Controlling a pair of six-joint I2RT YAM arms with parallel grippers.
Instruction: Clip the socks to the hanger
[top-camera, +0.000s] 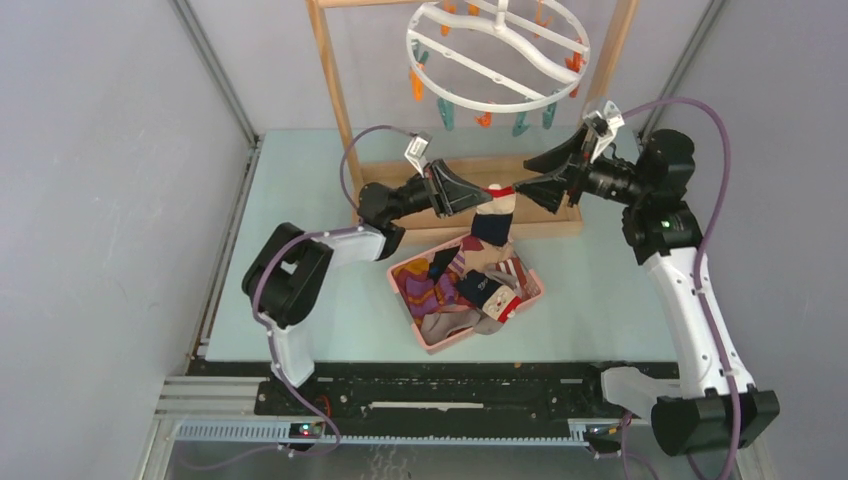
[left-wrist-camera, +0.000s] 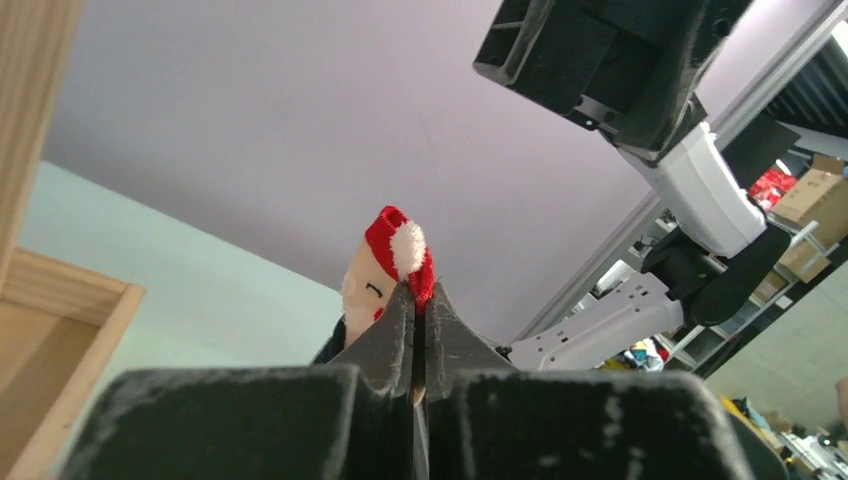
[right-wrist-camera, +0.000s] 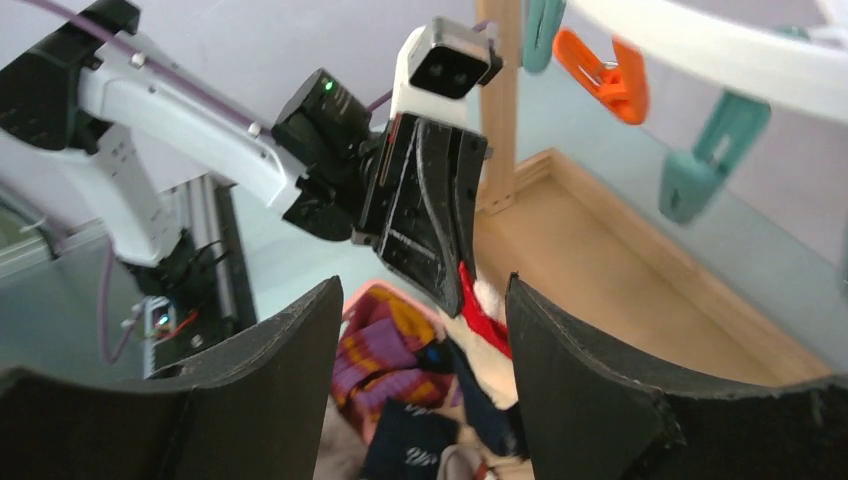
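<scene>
A Santa-face sock (top-camera: 494, 210) with red top and navy foot hangs from my left gripper, which is shut on its red edge (left-wrist-camera: 390, 232). My right gripper is part open just right of the sock in the top view; in the right wrist view the sock and left gripper lie beyond its fingers. The white ring hanger (top-camera: 450, 100) with orange and teal clips (right-wrist-camera: 700, 175) is above and behind both grippers.
A pink bin (top-camera: 433, 346) of mixed socks sits in front. The wooden frame's tray (top-camera: 420, 233) lies behind it. Table at both sides is clear.
</scene>
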